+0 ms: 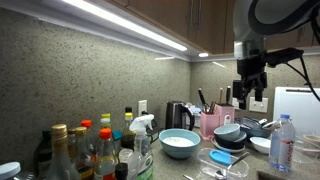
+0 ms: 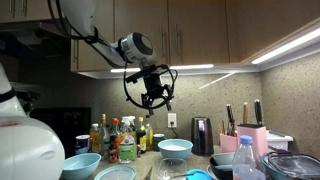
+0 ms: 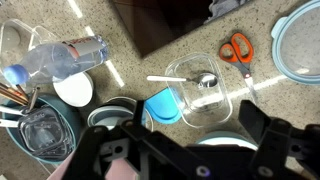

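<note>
Near the bottom of the wrist view, my gripper stands open above the counter, its dark fingers wide apart with nothing between them. In exterior view 1 the gripper [image 1: 250,98] hangs high over the crowded counter. A clear plastic container [image 3: 205,112] lies below it, partly over a flat blue item [image 3: 162,106]. A metal spoon [image 3: 180,78] extends across the container's left edge; its bowl rests inside. Orange-handled scissors [image 3: 238,50] lie to the container's right. A clear water bottle [image 3: 65,60] shows at upper left.
A round clear lid [image 3: 303,45] lies at the right. Bowls and a dish rack crowd the lower left. Several bottles [image 2: 127,143], a light blue bowl [image 2: 175,147], a black kettle [image 2: 202,138] and a pink utensil holder [image 2: 250,132] stand around the counter.
</note>
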